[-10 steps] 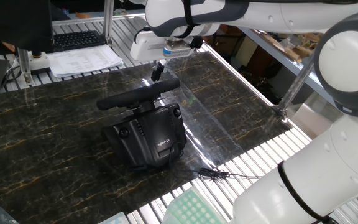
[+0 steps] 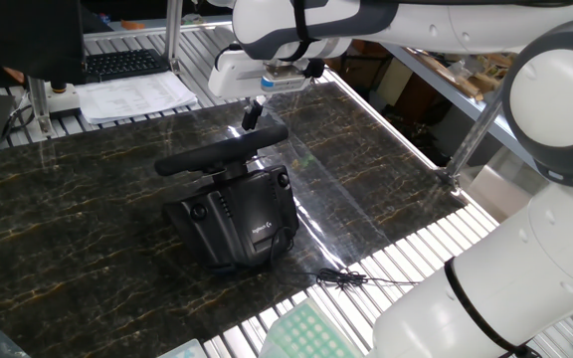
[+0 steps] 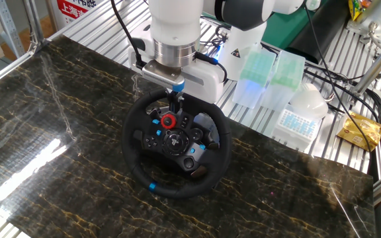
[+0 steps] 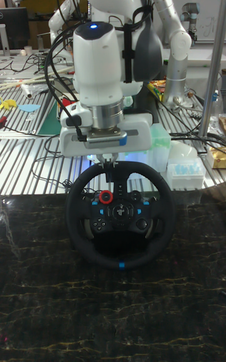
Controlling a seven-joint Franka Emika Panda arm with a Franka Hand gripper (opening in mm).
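Note:
A black steering wheel (image 3: 222, 155) on its black base (image 2: 252, 221) stands on the dark marbled tabletop. Its hub carries a red dial (image 4: 105, 197) and several blue buttons. My gripper (image 2: 251, 126) points down at the top of the rim, on the side nearest the arm. Its dark fingers look close together, as a narrow pair, in exterior views 2 and 3; nothing shows held between them. The fingertips overlap the rim in view, and whether they touch it cannot be told.
A cable (image 2: 341, 277) trails from the base over the slatted metal edge. Translucent green boxes (image 3: 255, 73) and a white rack (image 3: 297, 127) stand beside the arm. Papers (image 2: 132, 96) and a keyboard (image 2: 125, 64) lie at the far edge. Much of the marbled top is bare.

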